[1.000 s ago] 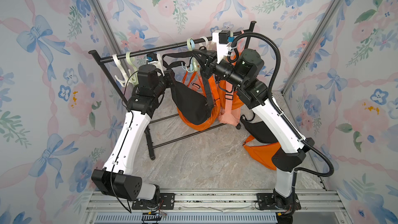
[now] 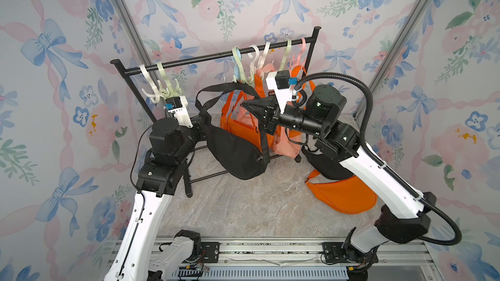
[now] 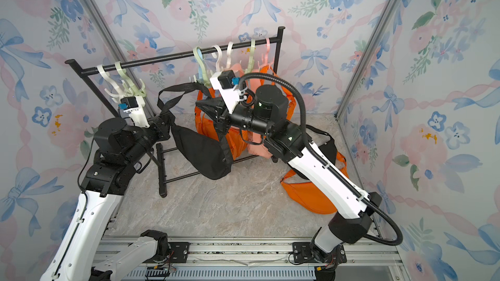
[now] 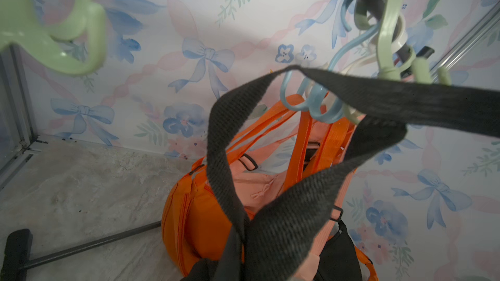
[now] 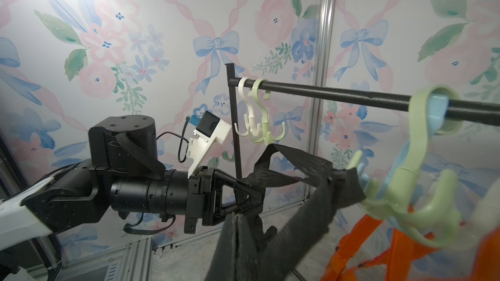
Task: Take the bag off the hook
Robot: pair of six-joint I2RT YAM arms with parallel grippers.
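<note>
A black bag (image 2: 232, 153) hangs between both grippers in front of the rack, its looped strap (image 4: 386, 96) filling much of the left wrist view. My left gripper (image 2: 203, 127) is shut on the strap at the bag's left. My right gripper is shut at the bag's upper right, on the strap. In the right wrist view the strap runs close to green and blue hooks (image 5: 401, 192); whether it touches them is unclear.
Orange and pink bags hang on the black rail (image 2: 203, 56) behind. Black and orange (image 2: 341, 195) bags lie at the right. Empty hooks (image 3: 125, 85) hang at the rail's left; the front floor is clear.
Both arms have come toward the front, the right one also down, and the black bag has moved with them, away from the rail.
</note>
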